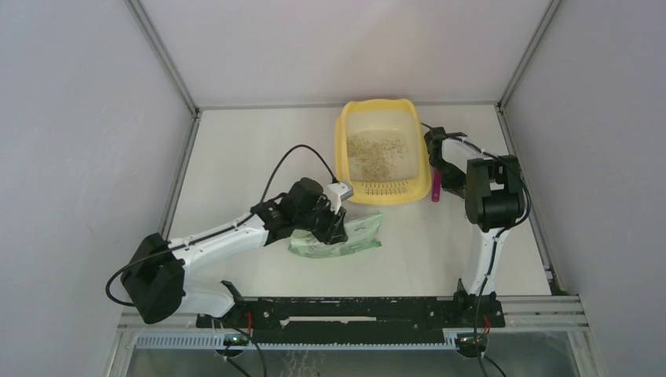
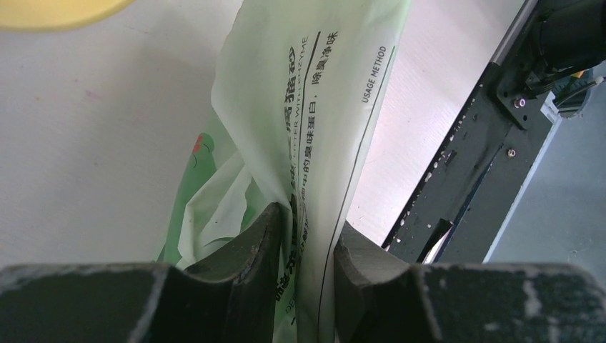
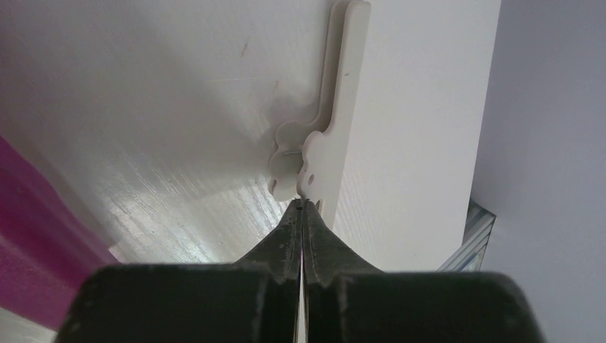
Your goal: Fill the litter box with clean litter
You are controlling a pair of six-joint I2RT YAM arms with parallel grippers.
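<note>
A white bag clip (image 3: pixel 334 136) lies on the table in the right wrist view, just beyond the fingertips of my right gripper. Those fingers meet with nothing between them; the clip is outside, its near end partly hidden behind them. In the left wrist view, my left gripper is shut on the pale green litter bag (image 2: pixel 336 93), whose top is gathered between the fingers. From above, the bag (image 1: pixel 353 237) lies in front of the yellow litter box (image 1: pixel 424 169), which has a thin scatter of litter on its floor.
A magenta scoop (image 1: pixel 436 187) lies along the box's right side; its handle (image 3: pixel 43 243) fills the lower left of the right wrist view. Side walls and a metal frame bound the table. The table's left part is clear.
</note>
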